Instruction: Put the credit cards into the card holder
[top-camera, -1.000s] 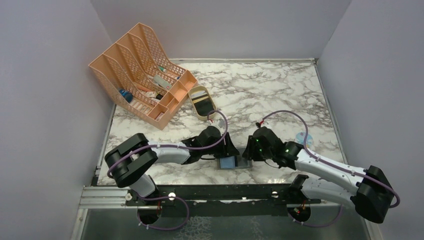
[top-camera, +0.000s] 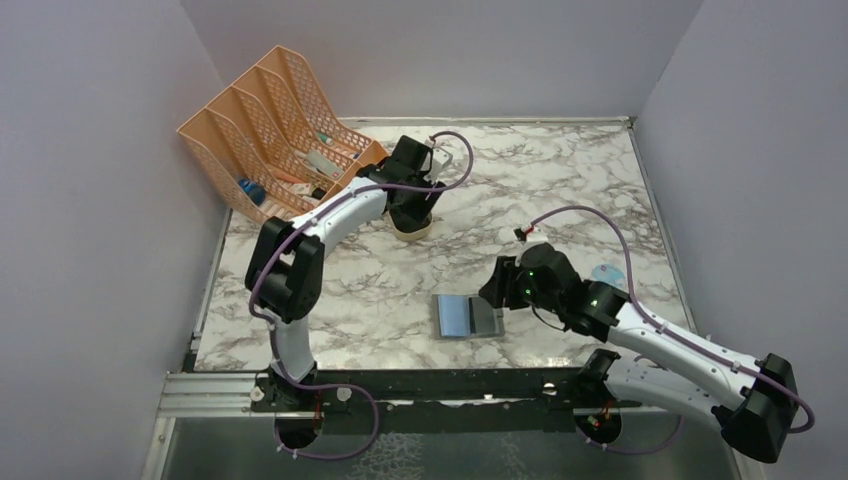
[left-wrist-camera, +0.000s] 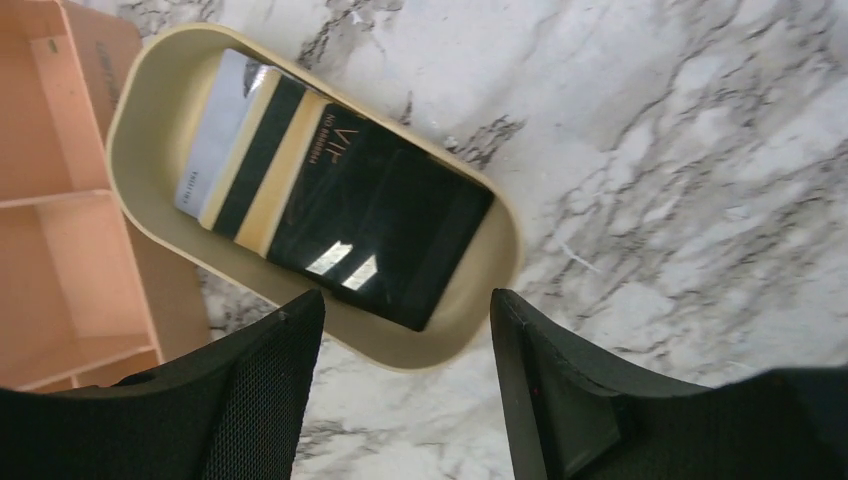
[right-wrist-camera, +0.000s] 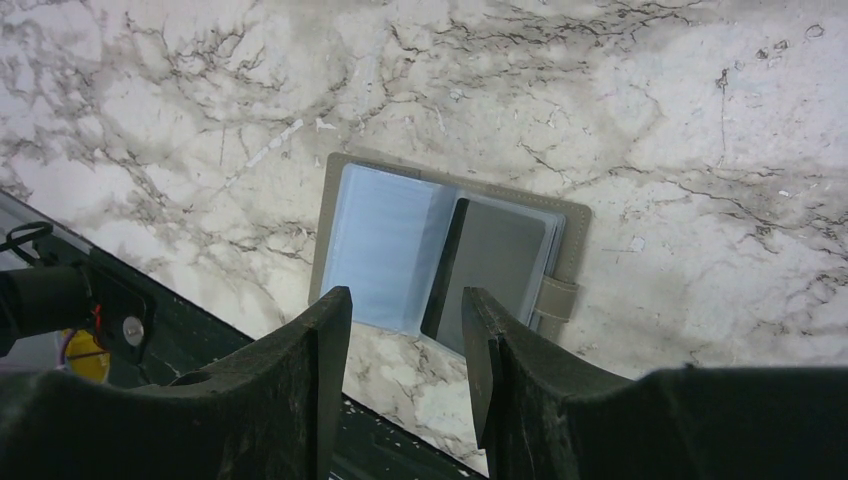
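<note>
In the left wrist view, a cream oval tray (left-wrist-camera: 440, 352) holds several overlapping cards: a black VIP card (left-wrist-camera: 380, 220) on top, black-and-gold stripes and a white edge (left-wrist-camera: 215, 135) behind it. Above the tray's near end, my left gripper has its fingers apart and nothing between them. The card holder (right-wrist-camera: 390, 245) lies spread open on the marble table, a light blue sleeve on one side and a dark grey panel (right-wrist-camera: 495, 260) on the other. My right gripper is open and empty over the holder's near edge.
An orange slotted organizer (top-camera: 285, 130) with small items in it stands at the back left, close beside the tray. A light blue disc (top-camera: 608, 275) lies to the right, near the right arm. The table's back right is clear.
From over the card holder, my left gripper has travelled back and left to the tray, which its arm now partly covers in the top view. The right arm has shifted only slightly.
</note>
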